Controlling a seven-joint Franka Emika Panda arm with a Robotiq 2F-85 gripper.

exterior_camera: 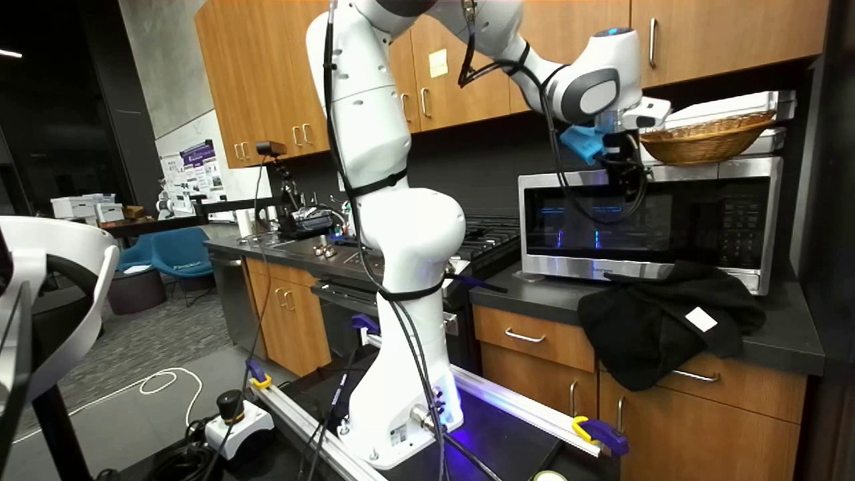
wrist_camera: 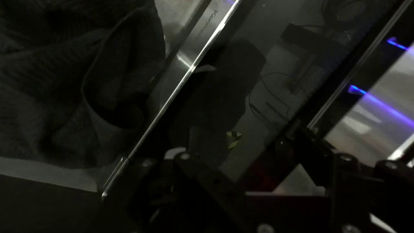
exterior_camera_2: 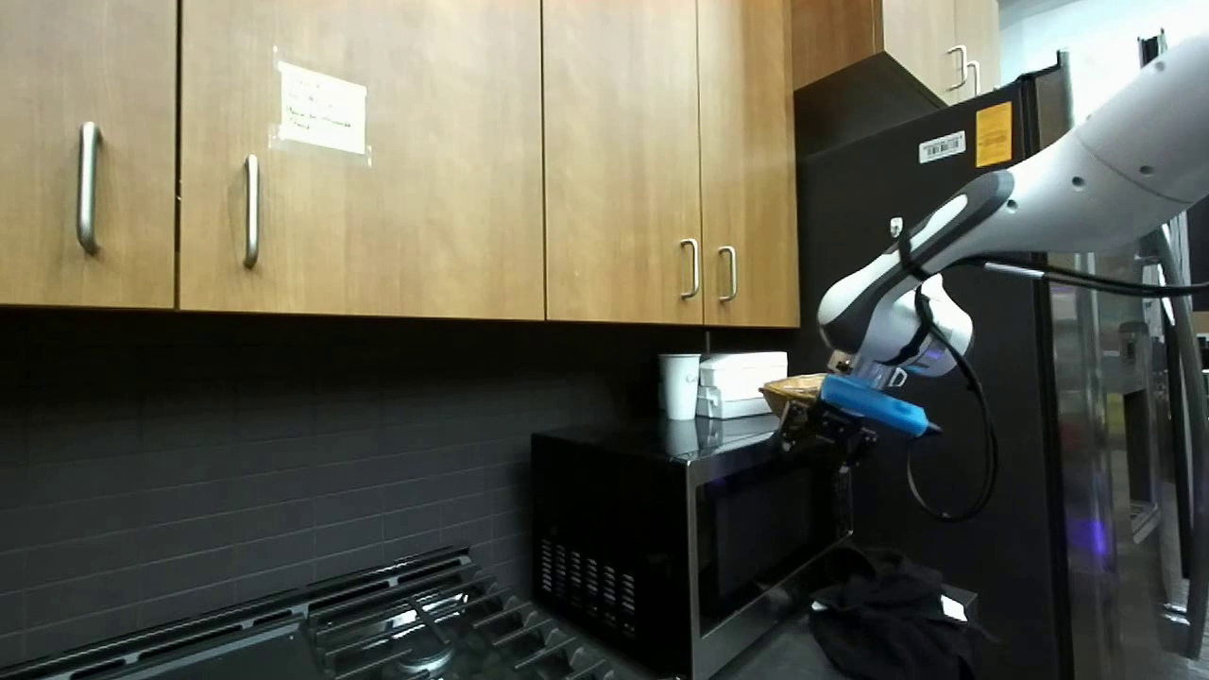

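Observation:
A black cloth [exterior_camera: 641,325] with a small white label lies crumpled on the counter before the microwave, draping over the counter's front edge. My gripper [exterior_camera: 623,172] hangs above it, in front of the microwave's upper part. In the wrist view, the gripper has its dark fingers spread apart, with no object visible between them. The same cloth [wrist_camera: 66,81] fills that view's upper left, clear of the fingers. Exterior view 2 shows the cloth [exterior_camera_2: 890,629] low at the right, below the arm.
The silver microwave [exterior_camera: 641,267] stands behind the cloth. On top of it are a wicker basket [exterior_camera: 705,144] close to the arm, white boxes [exterior_camera_2: 742,374] and a white cup [exterior_camera_2: 680,385]. Counter left of the cloth [exterior_camera: 537,296] is bare.

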